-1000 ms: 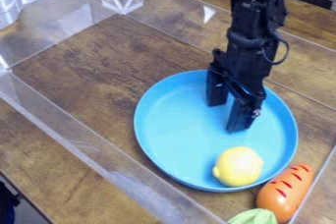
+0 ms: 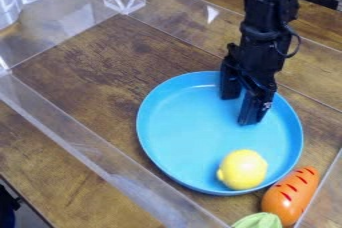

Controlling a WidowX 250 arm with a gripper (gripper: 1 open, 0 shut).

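Observation:
My black gripper reaches down from the top right to the back part of a blue plate, its dark fingers over the plate's surface and apart from one another. Nothing clear shows between them. A yellow lemon-like object lies on the front right of the plate.
An orange toy carrot with a green top lies right of the plate at the front. Clear plastic walls border the wooden surface, which is bare on the left.
The gripper has shifted slightly over the back of the plate since a second ago. The plate and toys look unmoved.

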